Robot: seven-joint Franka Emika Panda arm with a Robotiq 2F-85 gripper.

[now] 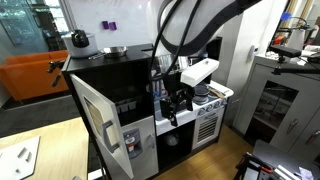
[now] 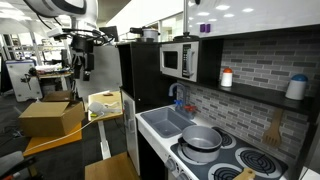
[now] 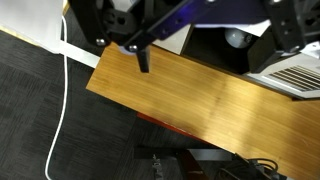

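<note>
My gripper [image 1: 167, 104] hangs in mid-air in front of the kitchen unit, pointing down. In exterior view 2 the gripper [image 2: 81, 75] is at the upper left, well clear of the counter. Its fingers look spread, with nothing seen between them. The wrist view looks down past the dark, blurred gripper onto a wooden floor. To the left in exterior view 1, a tall white cabinet door [image 1: 97, 112] stands swung open beside a dark cabinet [image 1: 125, 78].
A pot [image 2: 200, 142] sits on the stove, beside the sink [image 2: 168, 122]. A microwave [image 2: 181, 60] is mounted above. A cardboard box [image 2: 52, 120] stands at the left. Below the gripper, the wooden floor [image 3: 180, 100] is clear.
</note>
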